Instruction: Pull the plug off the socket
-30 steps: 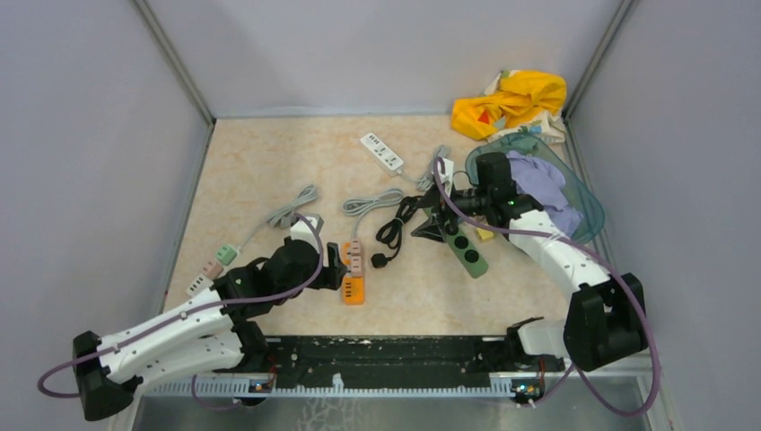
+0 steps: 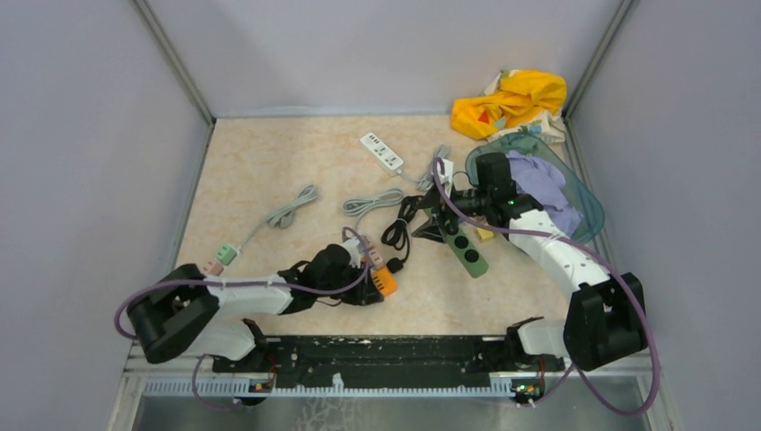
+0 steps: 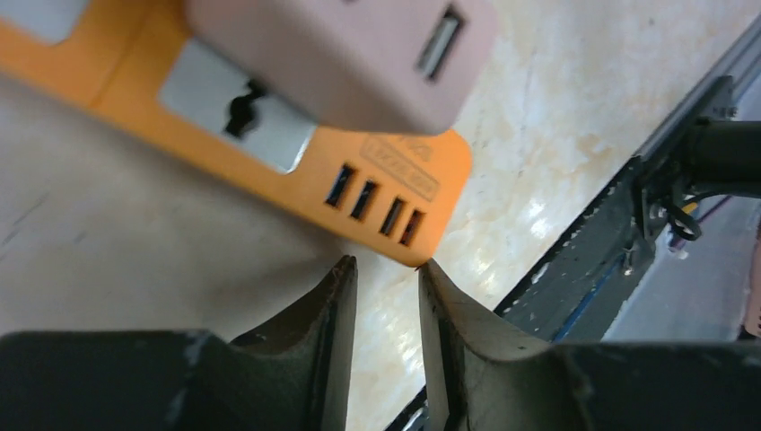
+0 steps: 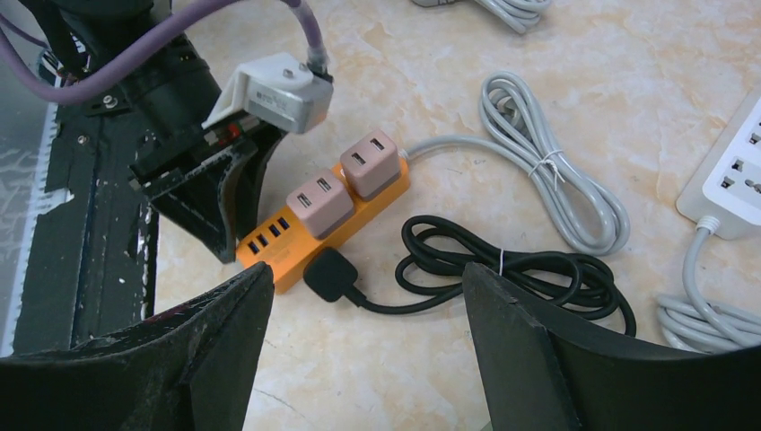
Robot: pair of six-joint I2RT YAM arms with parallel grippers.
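An orange power strip (image 2: pixel 384 281) (image 3: pixel 296 184) (image 4: pixel 274 256) carries two pink cube plugs (image 3: pixel 350 54) (image 4: pixel 319 202). My left gripper (image 2: pixel 363 292) is low at the strip's slotted end, its fingertips a small gap apart at the edge; whether anything is between them is unclear. A black plug (image 2: pixel 396 265) (image 4: pixel 331 275) lies beside the strip on the table, on its cable. My right gripper (image 2: pixel 429 229) hangs open above the table, right of the strip, nothing visible between its fingers.
A white strip (image 2: pixel 381 153) (image 4: pixel 731 162), coiled grey cables (image 4: pixel 552 171), a black coil (image 4: pixel 511 269) and a green strip (image 2: pixel 468 251) lie around. A basket with cloth (image 2: pixel 538 189) is at right. The table's front edge is close to my left gripper.
My left arm has moved right and down to the orange strip, which now lies angled and shifted right, with the black plug moved right too. The right arm is unchanged.
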